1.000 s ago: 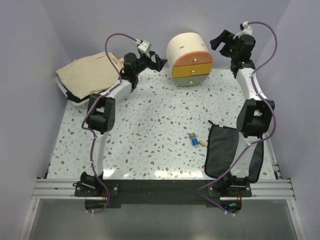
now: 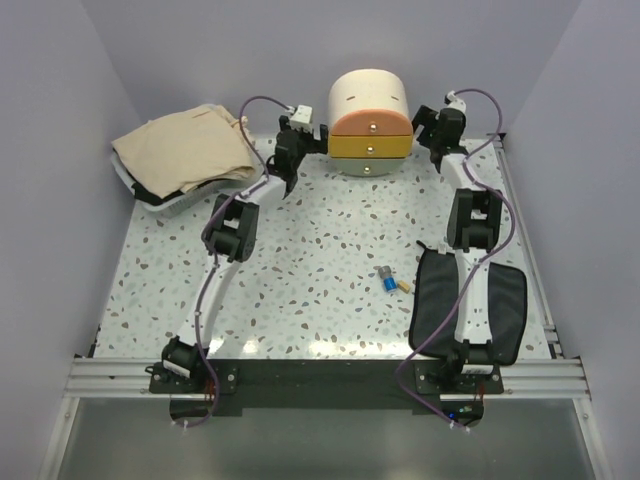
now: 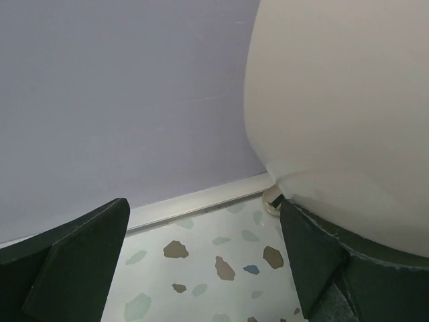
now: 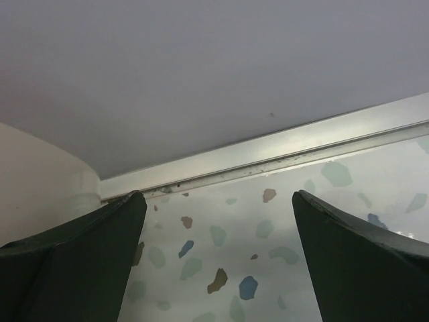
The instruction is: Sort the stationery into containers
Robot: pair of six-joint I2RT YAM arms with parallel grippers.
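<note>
At the back of the table stands a rounded drawer cabinet [image 2: 368, 105], with an orange top drawer [image 2: 372, 124], a yellow one [image 2: 371, 147] below it and a grey-green one [image 2: 368, 167] lowest, all closed. My left gripper [image 2: 322, 139] is at its left side, one finger [image 3: 328, 261] by the pale cabinet wall [image 3: 335, 121]; the fingers are open and empty. On the cabinet's right my right gripper [image 2: 424, 126] is open over bare tabletop. A blue-and-grey item [image 2: 388, 279] and a small tan piece [image 2: 404, 286] lie toward the front right.
A black zippered pouch [image 2: 467, 305] lies at the right, partly under the right arm. A white bin [image 2: 180, 203] with a beige cloth [image 2: 186, 150] over it stands back left. The table's middle is clear.
The cabinet has shifted a little left and turned to face more squarely forward. My left gripper has moved right, alongside it; my right gripper has come left and lower toward its other side.
</note>
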